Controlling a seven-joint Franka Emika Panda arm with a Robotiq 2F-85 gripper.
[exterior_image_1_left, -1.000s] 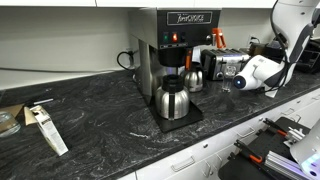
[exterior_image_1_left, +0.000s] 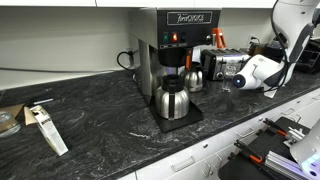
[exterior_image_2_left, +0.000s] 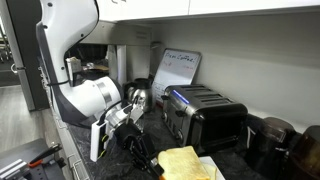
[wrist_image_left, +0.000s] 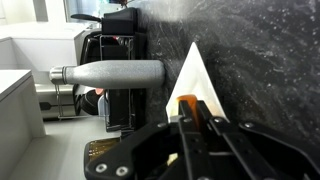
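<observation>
In the wrist view my gripper is shut on a slice of bread, whose full shape is hidden by the fingers. A white sheet (wrist_image_left: 192, 75) lies on the counter just beyond it. From the second exterior view, the gripper (exterior_image_2_left: 156, 166) is low over the counter, holding a pale yellow slice of bread beside another that rests on something white. A bit of orange shows there too, at the bottom edge. In the first exterior view, the arm's white and black wrist (exterior_image_1_left: 258, 72) reaches over the right end of the counter, and the fingertips are hard to make out.
A black and steel toaster (exterior_image_2_left: 205, 115) stands close behind the gripper. Dark canisters (exterior_image_2_left: 268, 145) are at the right. Further along are a coffee maker (exterior_image_1_left: 150, 50) with a steel carafe (exterior_image_1_left: 172, 100) and a clear glass (exterior_image_1_left: 228, 75). The left counter (exterior_image_1_left: 105, 115) is mostly free.
</observation>
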